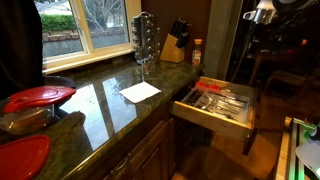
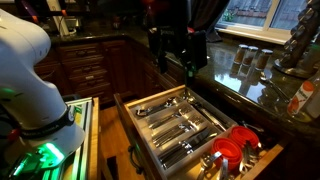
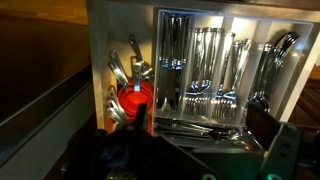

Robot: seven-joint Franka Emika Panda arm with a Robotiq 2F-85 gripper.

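Note:
An open wooden drawer [image 2: 150, 158] holds metal cutlery sorted in compartments. Seen from above in the wrist view, knives [image 3: 173, 50], forks [image 3: 205, 65] and spoons [image 3: 270, 65] lie in separate slots. Loose small utensils [image 3: 117, 75] rest around red round containers [image 3: 135, 98] at the drawer's left side. My black gripper is over the drawer with its fingers [image 3: 265, 125] spread apart. It is open, and nothing shows between them. From the side, the gripper [image 2: 212, 60] hangs above the drawer, clear of the cutlery.
Dark stone counter [image 1: 100, 125] runs beside the drawer, with a white sheet [image 1: 140, 92], a knife block [image 1: 174, 47] and a bottle [image 1: 196, 55] on it. Red lids [image 1: 42, 97] lie at the far left. Spice jars [image 2: 250, 56] line the window side.

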